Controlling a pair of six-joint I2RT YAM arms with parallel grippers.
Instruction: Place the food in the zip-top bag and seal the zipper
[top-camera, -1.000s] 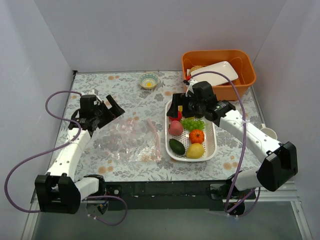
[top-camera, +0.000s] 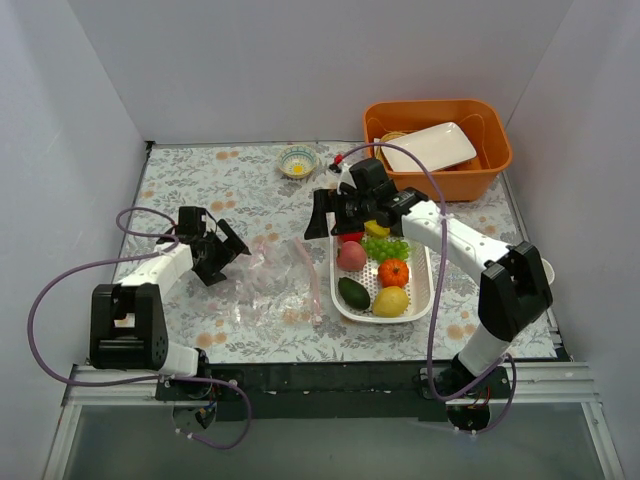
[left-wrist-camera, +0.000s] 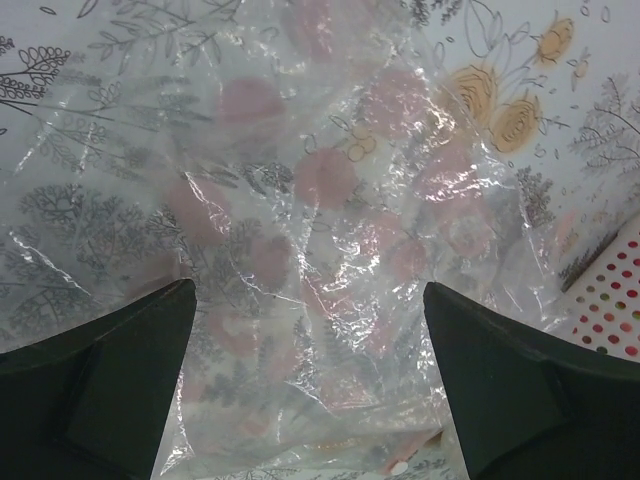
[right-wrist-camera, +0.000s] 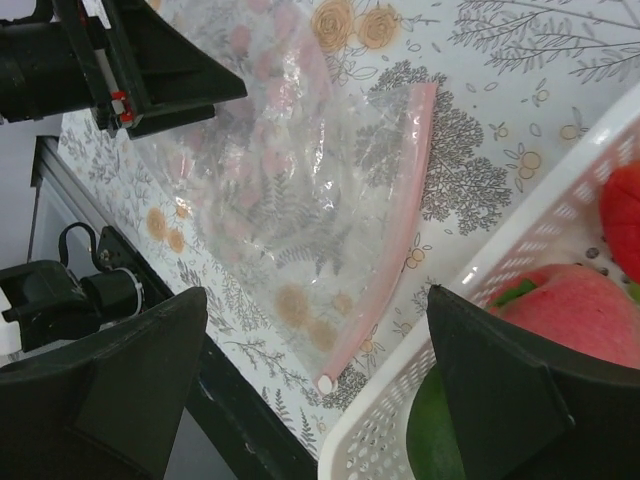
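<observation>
A clear zip top bag (top-camera: 262, 285) with pink printed spots lies flat on the table left of the basket. Its pink zipper strip (right-wrist-camera: 398, 235) runs along the side facing the basket. Over the bag's far left part my left gripper (top-camera: 232, 258) stands open, with the film (left-wrist-camera: 310, 290) below and between its fingers. My right gripper (top-camera: 318, 214) is open above the basket's upper left rim, holding nothing. Inside the white basket (top-camera: 424, 308) lie a peach (top-camera: 351, 257), a green avocado (top-camera: 353, 293), a yellow lemon (top-camera: 391, 302), an orange pumpkin (top-camera: 393, 272) and green grapes (top-camera: 384, 248).
An orange bin (top-camera: 482, 184) with a white tray (top-camera: 435, 148) stands at the back right. A small patterned bowl (top-camera: 298, 162) sits at the back. The right arm partly covers the basket's far end. Table space between bowl and bag is clear.
Both arms have shifted. The left gripper has come nearer the front and lower over the bag. The right gripper has moved left, from above the basket to its left rim. The bag and food look unmoved.
</observation>
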